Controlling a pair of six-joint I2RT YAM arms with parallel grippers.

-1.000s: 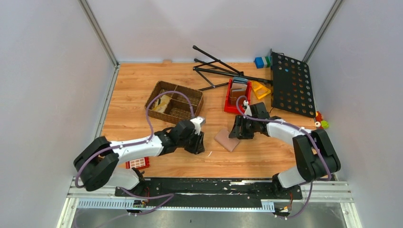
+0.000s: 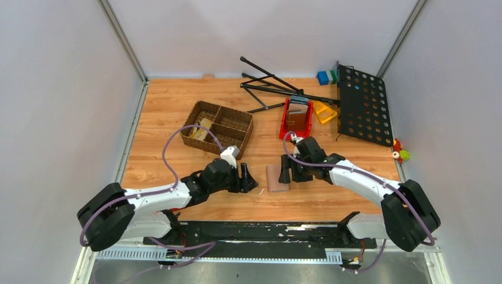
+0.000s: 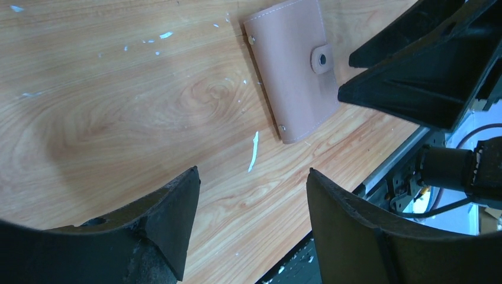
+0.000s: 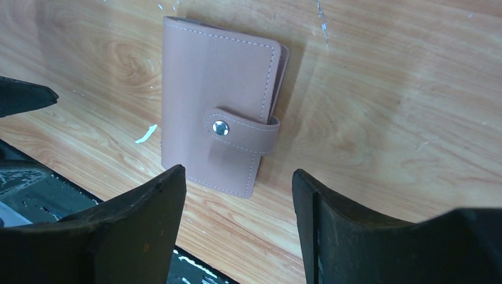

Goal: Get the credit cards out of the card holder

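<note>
The pinkish-brown card holder (image 2: 276, 177) lies flat on the wooden table between the two arms. Its strap (image 4: 244, 131) is snapped over the front with a silver button, and no cards show from here. Just right of it in the top view, my right gripper (image 2: 285, 175) hangs with its fingers apart and nothing between them; the holder lies ahead of its fingertips in the right wrist view. My left gripper (image 2: 253, 179) stands to the left of the holder, its fingers parted over bare wood. In the left wrist view the holder (image 3: 291, 71) appears beyond the fingertips.
A woven basket (image 2: 223, 109) with compartments stands at the back left. Behind the holder is a red bin (image 2: 283, 131) with wallet-like items inside. A folded black stand (image 2: 273, 89) and a perforated panel (image 2: 364, 106) occupy the back right. Open table surrounds the holder.
The holder has turned from slanted to nearly straight and shifted slightly left. Both grippers have opened; the left arm drew left and towards the front, while the right gripper moved left towards the holder.
</note>
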